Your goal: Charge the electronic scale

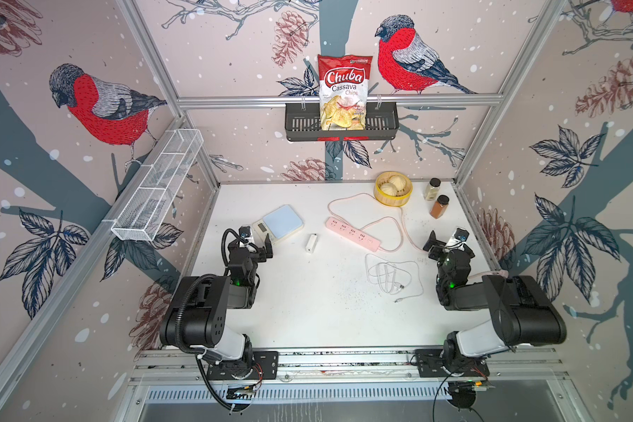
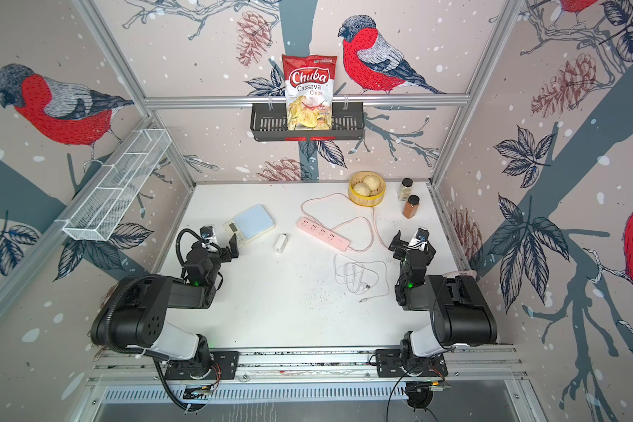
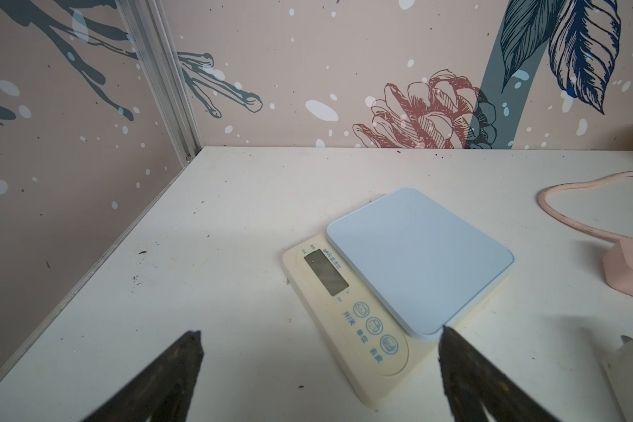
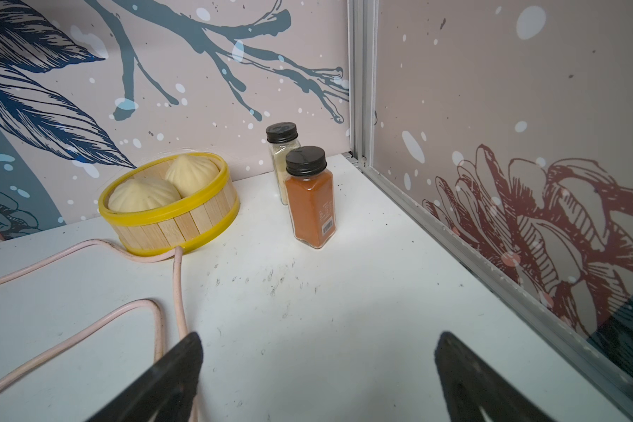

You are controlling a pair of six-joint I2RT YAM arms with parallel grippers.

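Observation:
The electronic scale [image 3: 418,256], cream with a pale blue plate, lies at the table's left, just beyond my open left gripper. A small white charger [image 1: 311,242] sits right of it. In the middle lies a pink power strip [image 1: 351,232] with its cord looped behind. A loose white cable [image 2: 358,277] is coiled in front of the strip, a plug end at the front. My right gripper stands open over the table's right side, nothing between its fingers.
A bamboo steamer with buns [image 4: 167,221] and two spice jars [image 4: 309,207] stand at the back right. A wire basket [image 1: 154,183] hangs on the left wall, a dark basket with chips [image 1: 304,119] on the back rail. The front middle of the table is otherwise clear.

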